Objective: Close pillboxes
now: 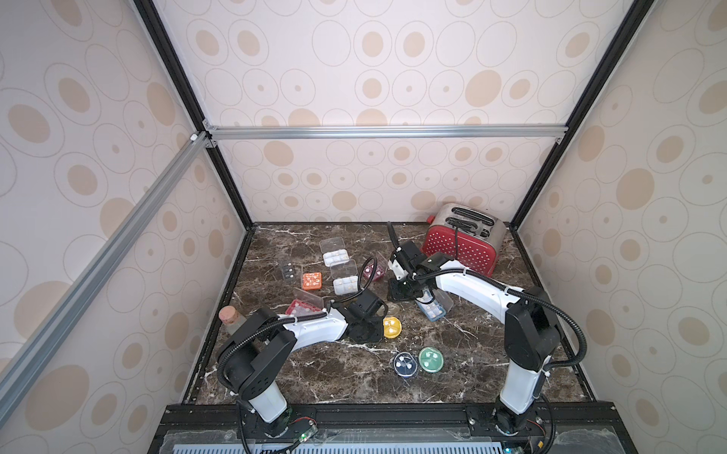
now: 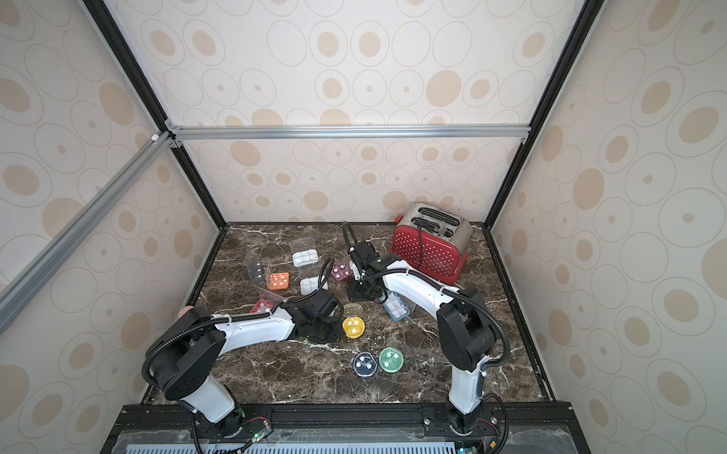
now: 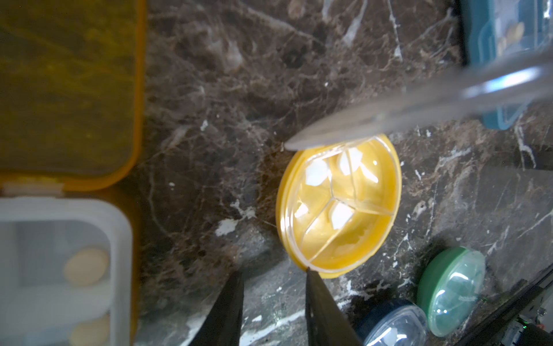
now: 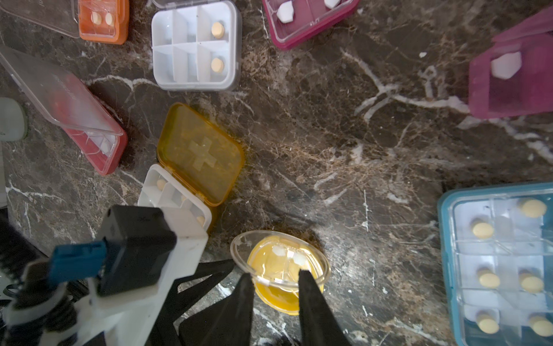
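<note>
The round yellow pillbox (image 3: 340,207) sits on the table, pills inside, its clear lid (image 4: 242,248) standing raised and tilted. My left gripper is low beside the pillbox's near rim, its fingers somewhat parted with nothing visible between them. My right gripper hovers over the same pillbox from the far side, its fingertips near the lid; whether it grips anything is unclear. Round dark blue (image 1: 405,364) and green (image 1: 431,359) pillboxes lie at the front. A blue pillbox (image 4: 489,253) lies to the right; an amber pillbox (image 4: 200,155) lies open to the left.
Several other pillboxes, white (image 4: 196,46), orange (image 4: 103,23) and red (image 4: 98,150), stand open behind and left. The red toaster (image 2: 428,246) occupies the back right corner. A bottle (image 1: 229,319) stands at the left edge. The front right of the table is clear.
</note>
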